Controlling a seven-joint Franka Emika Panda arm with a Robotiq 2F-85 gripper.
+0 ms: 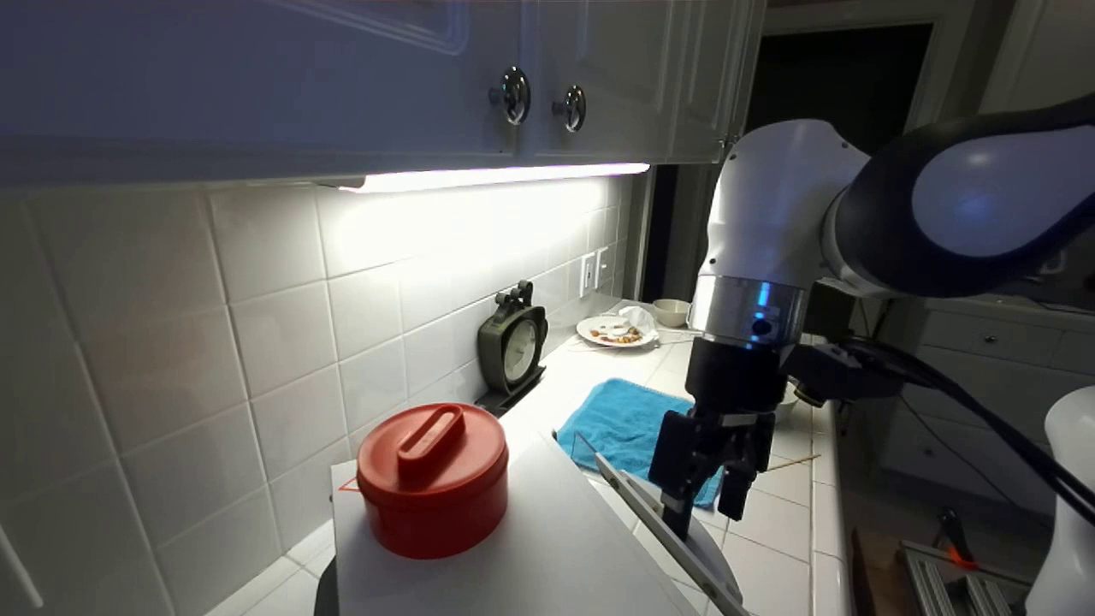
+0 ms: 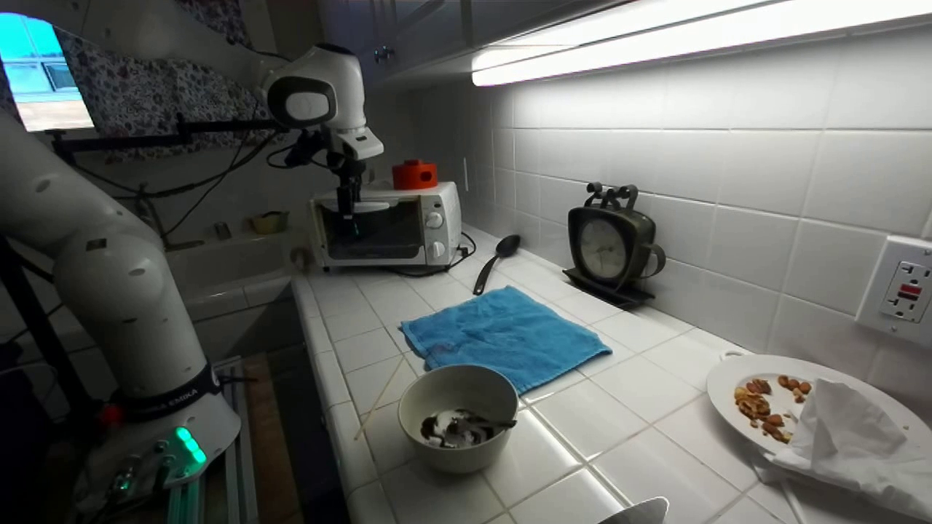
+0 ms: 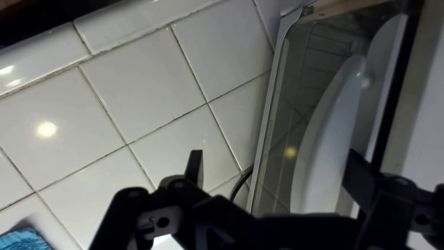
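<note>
A white toaster oven [image 2: 445,218] stands at the far end of the counter in exterior view 2. Its glass door [image 3: 270,137] is tilted partly open. My gripper [image 1: 704,517] points down at the door's top edge, its fingers apart. In the wrist view the pale curved door handle [image 3: 329,137] lies between the spread fingers, nearer the right one. One finger reaches behind the door's upper edge in exterior view 1, the other hangs outside it. Whether either touches the door cannot be made out.
On the oven's top sits a red lidded pot [image 1: 436,488]. A blue towel [image 2: 507,336], a bowl [image 2: 459,415], a black spoon [image 2: 496,262], a clock [image 2: 609,244] and a plate of nuts [image 2: 734,375] occupy the counter. Wall cabinets [image 1: 411,92] hang above.
</note>
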